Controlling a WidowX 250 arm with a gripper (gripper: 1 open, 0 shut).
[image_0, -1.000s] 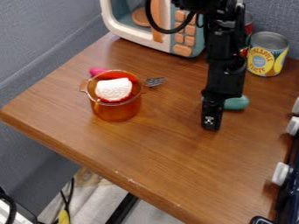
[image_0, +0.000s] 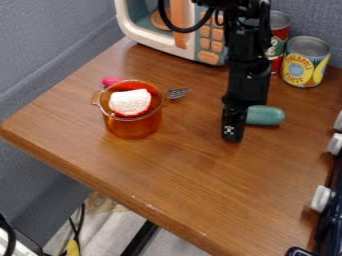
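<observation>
My black gripper (image_0: 233, 130) points down over the right-middle of the wooden table, beside a teal cylindrical object (image_0: 265, 116) lying just behind it to the right; whether its fingers are open or shut is not clear. An orange-red pot (image_0: 130, 126) with a white, red-edged item (image_0: 130, 100) inside stands to the left. A fork (image_0: 177, 94) lies right of the pot, and a pink object (image_0: 111, 81) behind it.
A toy microwave (image_0: 182, 36) stands at the back. A yellow can (image_0: 305, 67) and red can (image_0: 275, 50) are at the back right. A dark appliance with white knobs (image_0: 325, 215) lines the right edge. The front middle is clear.
My gripper has moved slightly left and up since about a second ago, uncovering more of the red can. The other objects look unmoved.
</observation>
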